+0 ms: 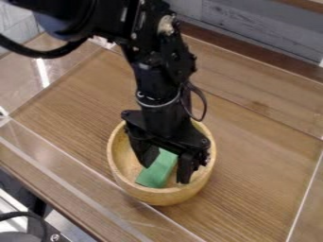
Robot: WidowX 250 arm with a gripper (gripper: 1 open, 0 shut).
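A green block (157, 171) lies inside a round light wooden bowl (161, 195) in the middle of the table. My black gripper (164, 163) reaches down into the bowl with its fingers open, one on each side over the block. Whether the fingers touch the block is hard to tell, as the gripper's body hides part of it.
The wooden table (252, 132) is clear to the right and at the left of the bowl. A pale wall runs along the back. Cables and a dark object are at the lower left, beyond the table's edge.
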